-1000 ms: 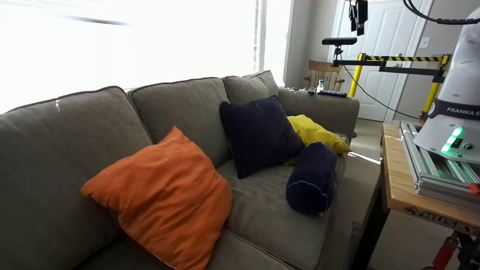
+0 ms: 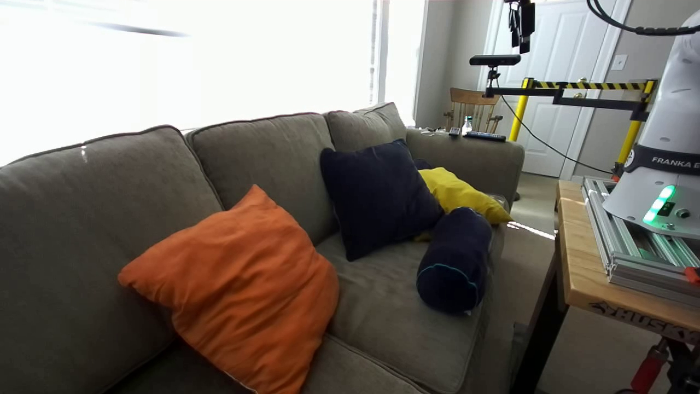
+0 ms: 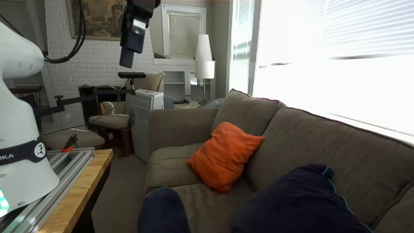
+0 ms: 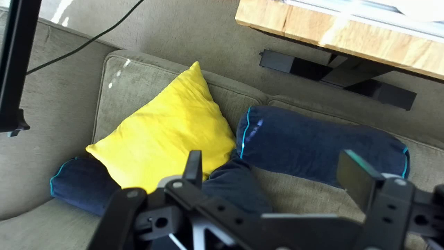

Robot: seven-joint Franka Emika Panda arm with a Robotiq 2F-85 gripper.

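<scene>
My gripper is open and empty, its two fingers spread wide above the couch in the wrist view. High over the seat, the same gripper point(image 2: 523, 29) hangs clear of every pillow. Beneath it in the wrist view, a yellow pillow point(image 4: 166, 129) lies at the couch's end, partly behind one finger. A navy bolster point(image 4: 308, 141) with teal piping rests along the seat's front edge. The larger navy pillow point(image 2: 380, 193) leans on the backrest. Farther along, an orange pillow point(image 3: 225, 155) is propped against the back cushions.
The grey couch point(image 2: 400, 315) runs beside a wooden table point(image 2: 574, 262) that carries the arm's base. A camera on a bracket point(image 2: 495, 60) stands near the gripper, with a thin cable point(image 4: 91, 39) trailing from it. Remotes point(image 2: 484, 137) and a small bottle point(image 2: 467, 125) sit on or near the armrest.
</scene>
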